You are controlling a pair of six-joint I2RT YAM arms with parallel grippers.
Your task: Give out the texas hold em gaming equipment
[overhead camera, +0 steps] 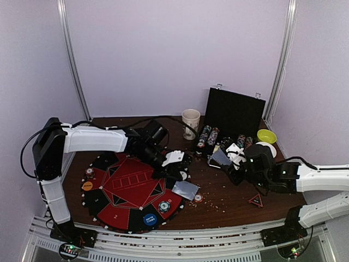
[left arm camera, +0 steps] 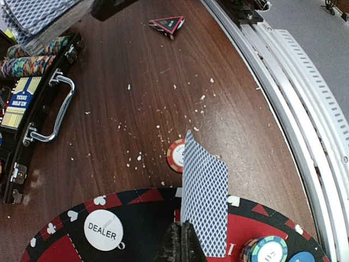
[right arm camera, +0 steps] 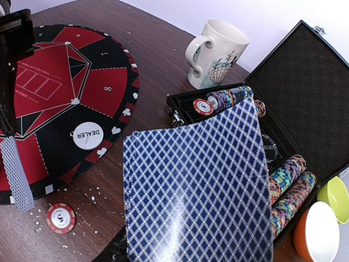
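My left gripper is shut on blue-patterned cards, perhaps one or two, over the edge of the round red and black poker mat. In the right wrist view the same cards hang edge-on below the dark fingers. Before the open case, my right gripper is shut on blue-backed cards, which hide most of its fingers. A white dealer button lies on the mat. One red chip rests on the wood just off the mat's edge.
The open black case with chip rolls stands at the back right, beside a white mug and a green bowl. A red-edged triangular piece lies front right. White crumbs dot the wood between mat and case.
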